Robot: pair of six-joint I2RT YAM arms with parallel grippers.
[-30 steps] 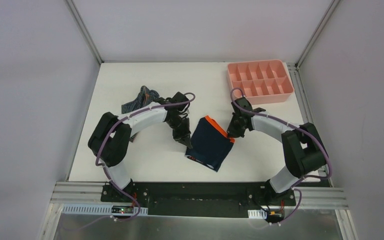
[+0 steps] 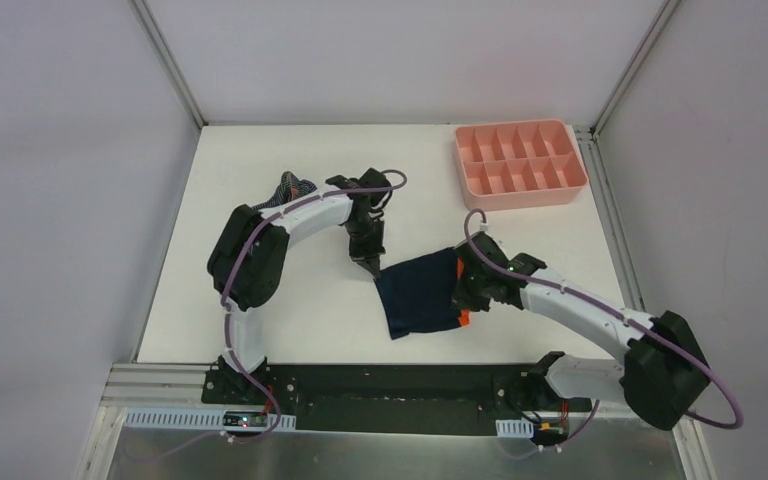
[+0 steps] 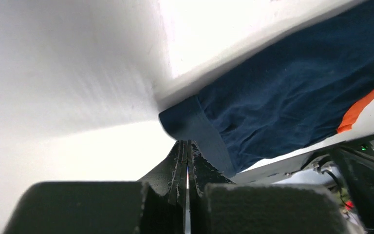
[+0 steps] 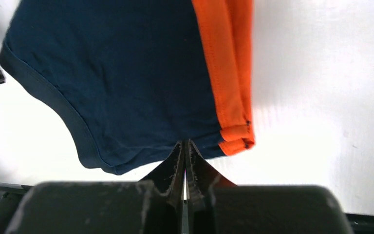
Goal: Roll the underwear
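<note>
Dark navy underwear (image 2: pixel 418 292) with an orange band lies flattened on the white table, its orange edge on the right. My left gripper (image 2: pixel 374 274) is shut at the cloth's upper left corner; in the left wrist view its fingertips (image 3: pixel 181 151) overlap the hem. Beside the orange band, my right gripper (image 2: pixel 458 303) is shut, partly covering that side of the cloth from above. The right wrist view puts its fingertips (image 4: pixel 180 152) over the cloth's edge near the folded orange band (image 4: pixel 224 73). Whether either gripper pinches fabric cannot be told.
A pink divided box (image 2: pixel 522 203) with empty compartments stands at the back right. Striped dark cloth (image 2: pixel 290 188) lies at the back left, partly behind the left arm. Bare table (image 2: pixel 300 330) shows around the underwear.
The underwear has turned so its orange band now faces right. My left gripper has shifted up in the top view after dipping, and the right gripper has moved down.
</note>
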